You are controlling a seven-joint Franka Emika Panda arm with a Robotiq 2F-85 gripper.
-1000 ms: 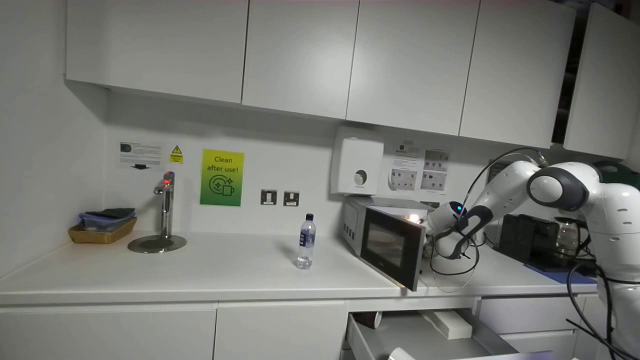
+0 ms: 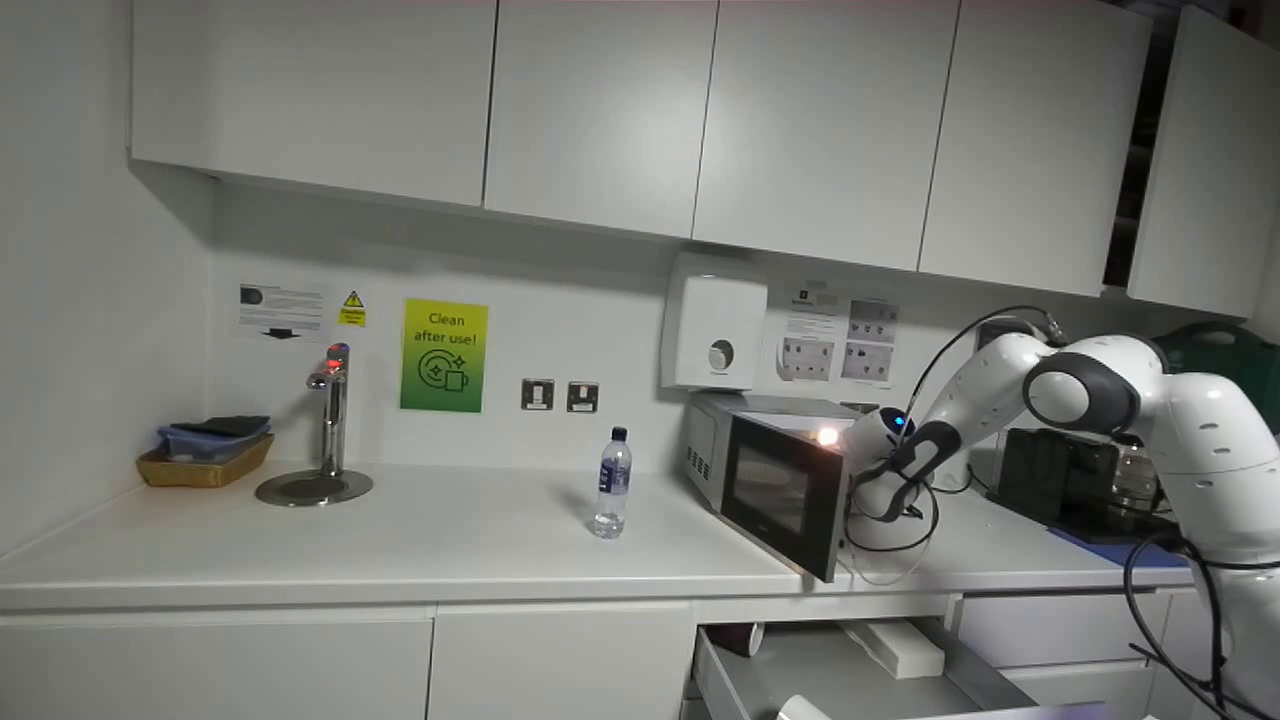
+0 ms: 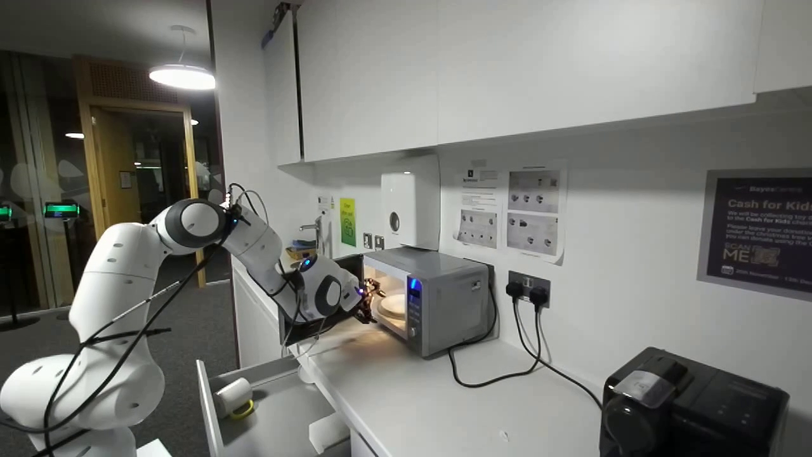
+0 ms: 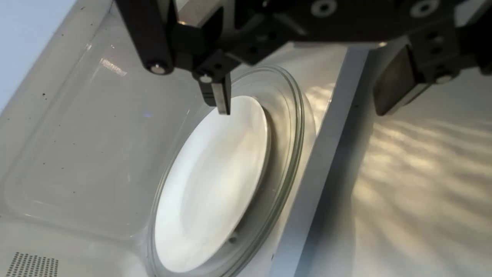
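Inside the lit microwave, a white plate rests on the glass turntable. The microwave door stands open. My gripper is open at the microwave's mouth, its fingers wide apart with nothing between them. In the wrist view one fingertip overlaps the far end of the plate, and the other is over the area beyond the microwave's front edge. Whether any finger touches the plate cannot be told. In exterior view 1 the door hides the gripper.
Below the counter, an open drawer holds a white mug and a white box. A water bottle stands left of the microwave. A black coffee machine occupies the counter's other end. The counter between is mostly clear.
The arm has moved left in exterior view 1, bringing the hand closer to the microwave's opening behind the door. The door, bottle and drawer look unmoved.
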